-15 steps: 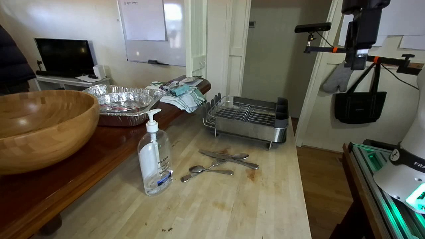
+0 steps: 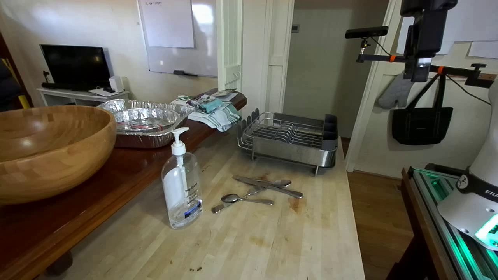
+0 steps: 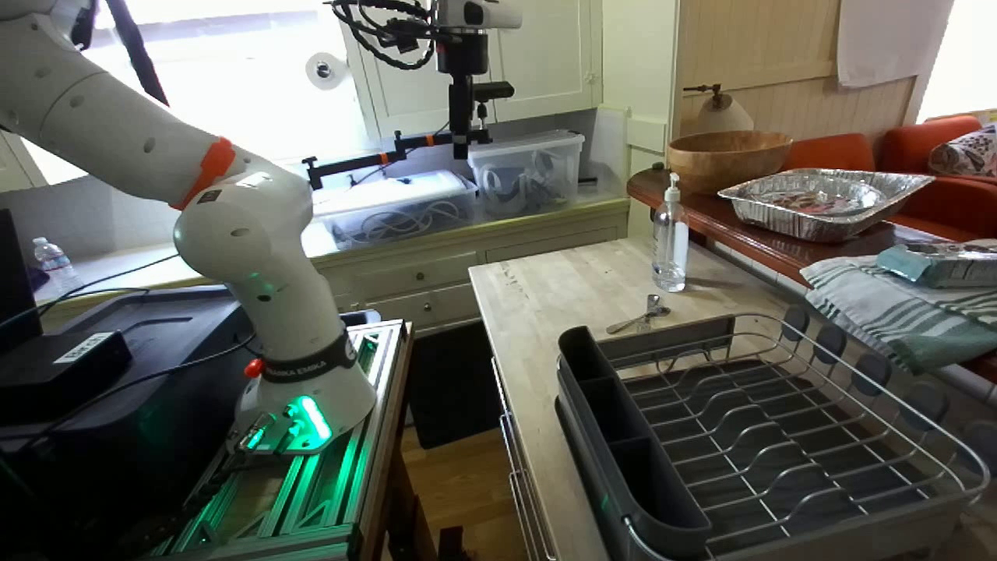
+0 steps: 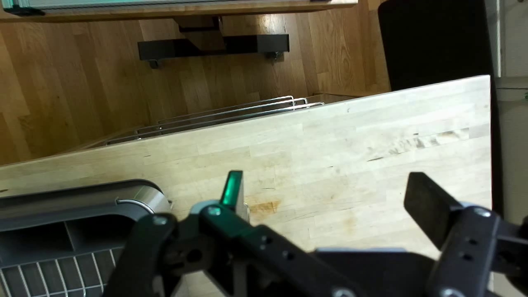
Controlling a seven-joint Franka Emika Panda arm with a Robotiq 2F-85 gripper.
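Note:
High above the counter's edge, my gripper stands open, its two black fingers (image 4: 426,205) wide apart with only bare wood showing below them. The same gripper (image 2: 416,74) hangs at the upper right in exterior view 1. On the counter lies a loose pile of metal cutlery: a knife (image 2: 284,190), spoons (image 2: 231,198) and other crossed pieces, well below and away from the gripper. Behind the pile stands a grey dish rack (image 2: 289,151), empty. Its dark utensil compartments (image 3: 598,402) show clear in exterior view 2.
A clear pump bottle (image 2: 182,191) stands upright beside the cutlery. On the adjoining dark wood table are a large wooden bowl (image 2: 56,158), foil trays (image 3: 822,220) and a striped towel (image 3: 944,304). The counter's near part is free.
The dark-clothed figure at the far left edge of exterior view 1 has moved mostly out of frame. Arm, cutlery and rack look unmoved.

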